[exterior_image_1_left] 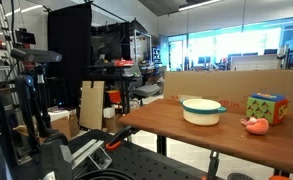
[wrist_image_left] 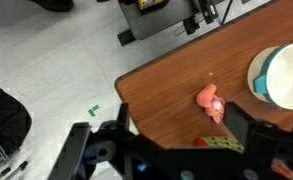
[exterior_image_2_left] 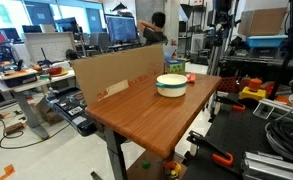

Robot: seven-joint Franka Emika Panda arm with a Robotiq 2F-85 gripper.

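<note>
A white bowl with a teal rim (exterior_image_1_left: 203, 111) stands upright on the brown wooden table (exterior_image_1_left: 166, 118). To its right in exterior view 1 lies a pink toy (exterior_image_1_left: 255, 126), with a colorful box (exterior_image_1_left: 267, 107) behind it. From above, the wrist view has the pink toy (wrist_image_left: 211, 101) near the middle right, the bowl (wrist_image_left: 282, 76) at the right edge, and part of the box (wrist_image_left: 218, 143) low down. My gripper is open over the table, its dark fingers wide apart and nothing between them. The toy lies toward the right finger in that view; its height gap is unclear.
A tall cardboard panel (exterior_image_2_left: 128, 79) stands along one long side of the table. The table's near end in exterior view 2 is bare. A person (exterior_image_2_left: 152, 29) is visible behind the panel, and equipment with cables (exterior_image_2_left: 279, 133) fills the right side.
</note>
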